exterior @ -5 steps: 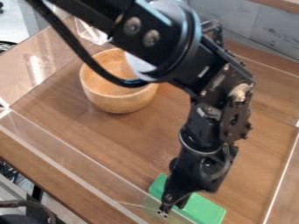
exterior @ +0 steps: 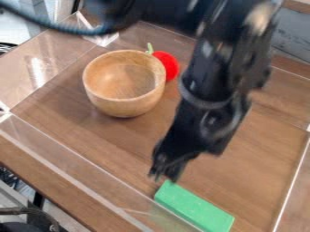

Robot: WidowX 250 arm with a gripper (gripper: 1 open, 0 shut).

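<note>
My gripper (exterior: 168, 166), dark and motion-blurred, is open above the table, just over and left of a green rectangular block (exterior: 194, 207) lying flat near the front right. Nothing shows between its fingers. A wooden bowl (exterior: 121, 91) sits at the upper left, with a red round object with a green stem (exterior: 168, 65) behind it, partly hidden by the bowl and the arm.
The wooden table (exterior: 72, 127) has clear room at left and right of the arm. Clear strips or edges run along the front left and the right. A grey wall stands at the back right.
The arm has lifted up and back from the green block, uncovering more of it and of the red object. The block looks unmoved.
</note>
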